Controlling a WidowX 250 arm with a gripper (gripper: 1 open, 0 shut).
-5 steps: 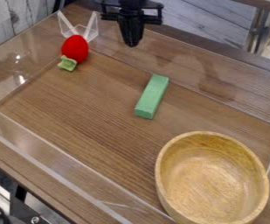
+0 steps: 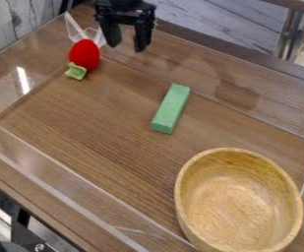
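My gripper (image 2: 125, 39) is at the top of the view, dark, its fingers apart. Below and left of it a red rounded object (image 2: 84, 53) rests near a small green piece (image 2: 77, 72), with a whitish, see-through shape behind. A green bar (image 2: 170, 107) lies right of centre on the wooden table. A large tan bowl (image 2: 238, 205) occupies the lower right.
The wooden table (image 2: 76, 167) is bare across its front left. A raised edge runs along the back right.
My gripper has moved left along the back of the table, toward the red object. The objects on the table look unchanged.
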